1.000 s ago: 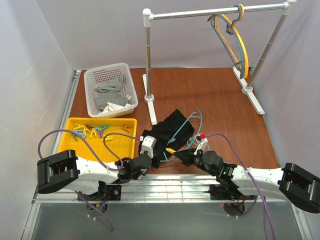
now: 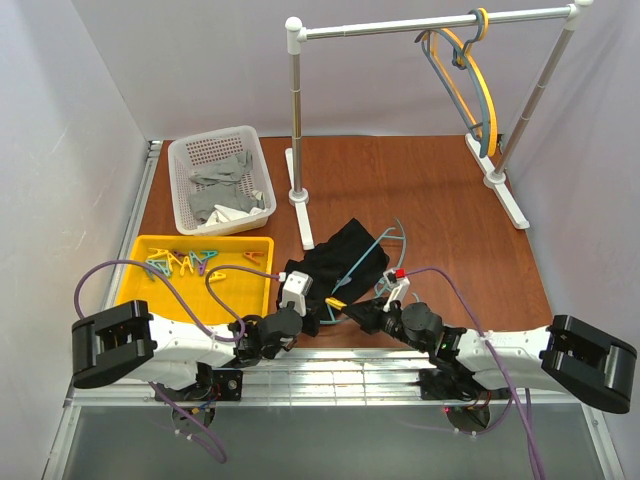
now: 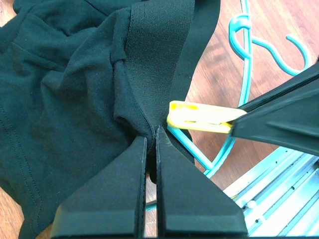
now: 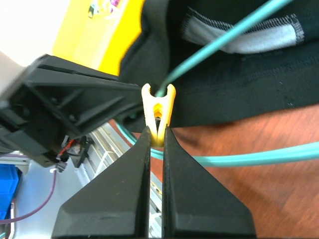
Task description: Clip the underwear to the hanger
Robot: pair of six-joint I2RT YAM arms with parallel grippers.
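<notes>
Black underwear [image 2: 340,250] lies on the board with a light-blue hanger [image 2: 393,238] partly across it. My left gripper is shut on the edge of the underwear, pinching its waistband beside a hanger bar. My right gripper is shut on a yellow clip [image 4: 168,104], held upright in its tips close to the fabric and the hanger bar. In the left wrist view the clip sits just right of the left gripper's tips.
A yellow tray [image 2: 140,300] of clips is at left, a white basket [image 2: 180,200] of clothes behind it. A metal rack [image 2: 380,29] holds hangers at the back. The board is clear to the right.
My right gripper and the yellow clip have shifted slightly from where they were a second ago. The left arm shows no visible movement.
</notes>
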